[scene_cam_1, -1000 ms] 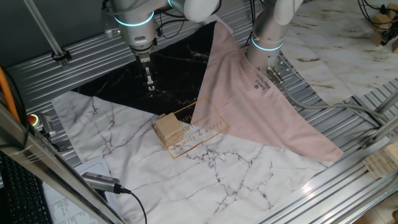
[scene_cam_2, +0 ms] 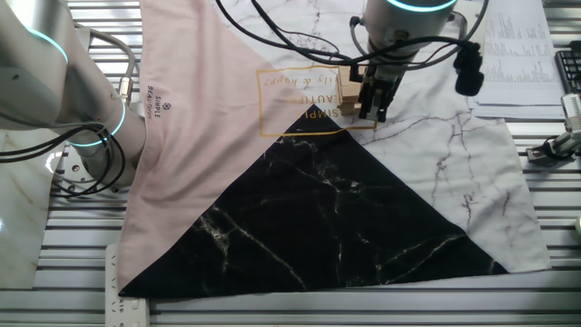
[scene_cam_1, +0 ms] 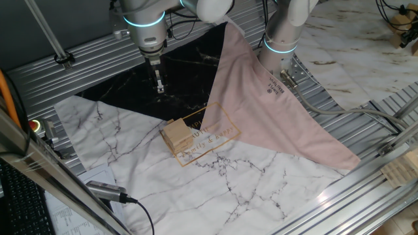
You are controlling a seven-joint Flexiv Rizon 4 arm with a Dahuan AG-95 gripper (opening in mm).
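Observation:
A pale wooden block (scene_cam_1: 175, 137), seemingly made up of stacked pieces, rests on the cloth (scene_cam_1: 130, 140) by the gold-framed lettering. My gripper (scene_cam_1: 160, 87) points down over the black part of the cloth, up and to the left of the block in exterior view 1. From the opposite side, in exterior view 2, the gripper (scene_cam_2: 373, 102) partly covers the wooden block (scene_cam_2: 350, 87). Its fingers look close together, but the gap is too small to read; no object shows in them.
Metal slats (scene_cam_1: 366, 179) surround the cloth. A grey cable (scene_cam_1: 339, 111) runs along the right side in exterior view 1. At the lower left, a small device (scene_cam_1: 106, 191) with a black cord lies by papers. Much of the cloth is bare.
In exterior view 1 my gripper has shifted slightly to the right. The block and cloth stay where they were.

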